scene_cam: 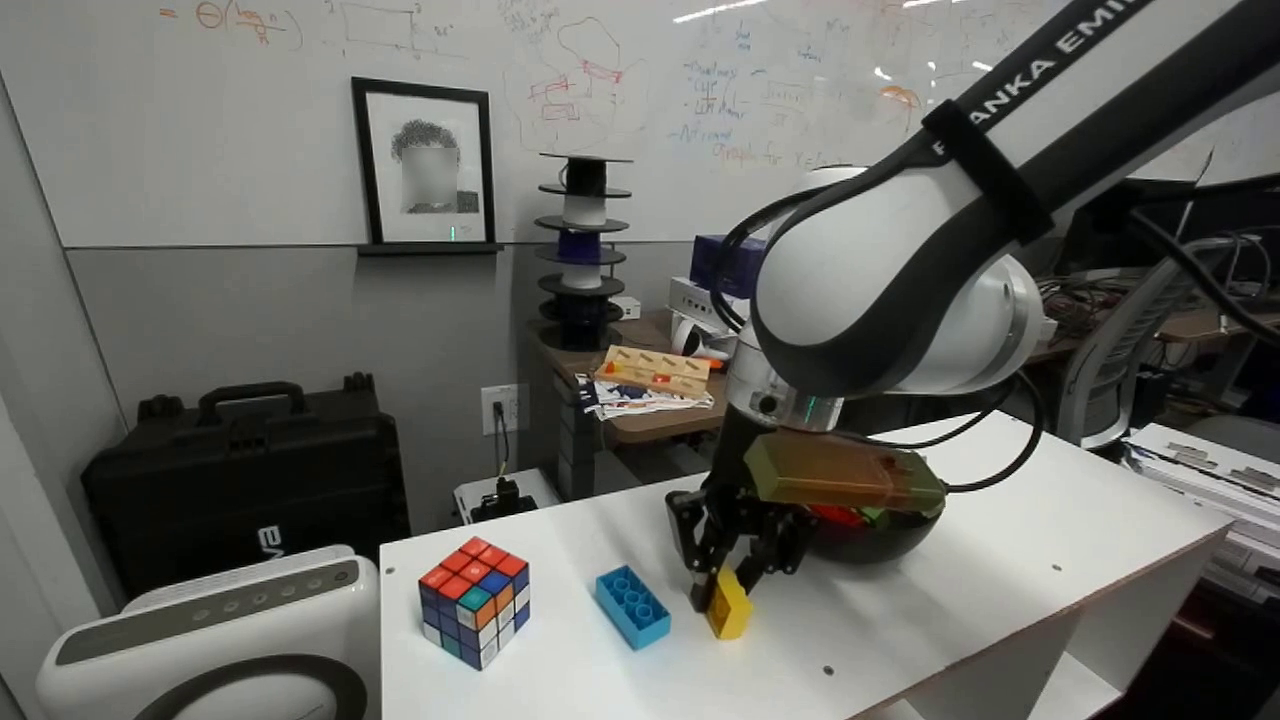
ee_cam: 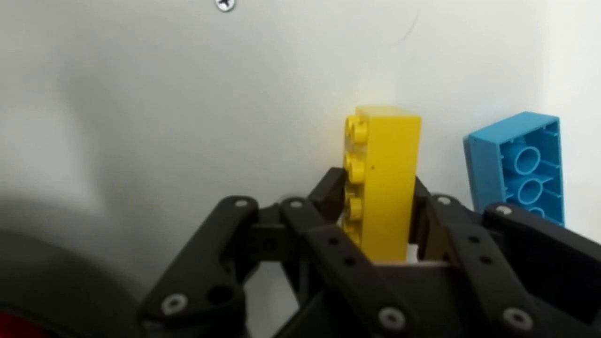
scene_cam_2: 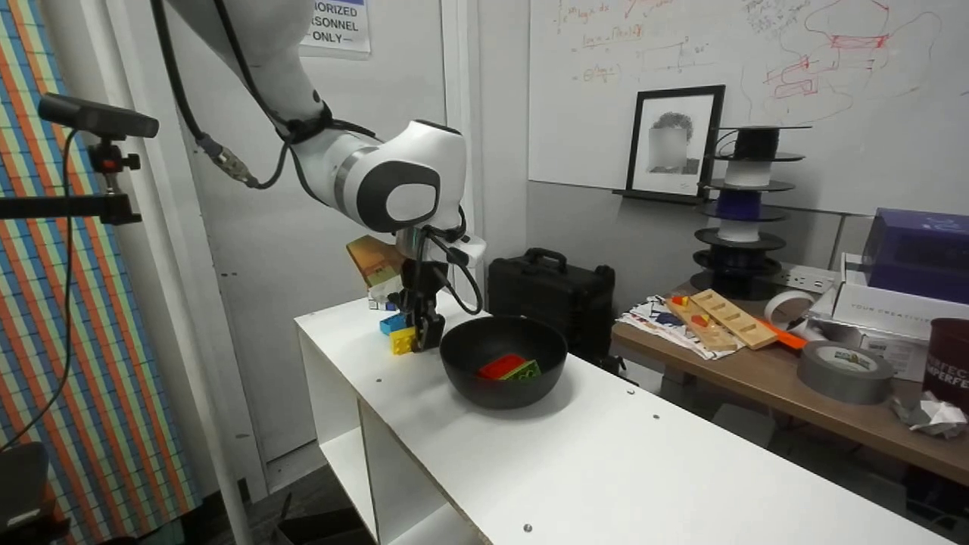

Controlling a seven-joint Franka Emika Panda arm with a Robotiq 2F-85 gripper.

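Note:
My gripper is shut on a yellow brick (ee_cam: 389, 186), one finger against its studded side and the other against its smooth side. In exterior view 1 the yellow brick (scene_cam: 728, 605) hangs from the fingertips low over the white table; whether it still touches the surface I cannot tell. A blue brick (scene_cam: 632, 607) lies beside it with its hollow side up, apart from the fingers. The black bowl (scene_cam_2: 461, 375) stands close to the gripper (scene_cam_2: 422, 332), holding a red piece (scene_cam_2: 500, 366) and a green piece (scene_cam_2: 521, 371).
A Rubik's cube (scene_cam: 475, 601) sits near the table's left end, past the blue brick. The white tabletop (scene_cam_2: 627, 454) is bare beyond the bowl. Open shelving runs along the table's front edge.

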